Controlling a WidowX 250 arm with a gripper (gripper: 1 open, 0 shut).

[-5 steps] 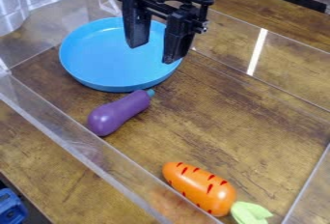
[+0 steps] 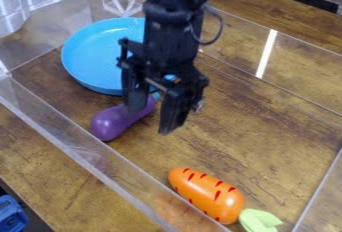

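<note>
My black gripper (image 2: 147, 96) hangs over the middle of the wooden floor, low beside a purple toy eggplant (image 2: 112, 123), partly covering its upper end. Its fingers are apart with open space between them. A blue plate (image 2: 84, 54) lies behind it, partly hidden by the gripper. An orange toy carrot (image 2: 201, 189) with pale green leaves lies at the front right.
Clear plastic walls border the area at the left, front and right. A blue object (image 2: 8, 216) sits outside at the lower left. The right half of the floor is clear except for the carrot.
The gripper has moved down and toward the front, from above the plate to beside the eggplant. The eggplant, plate and carrot look unmoved.
</note>
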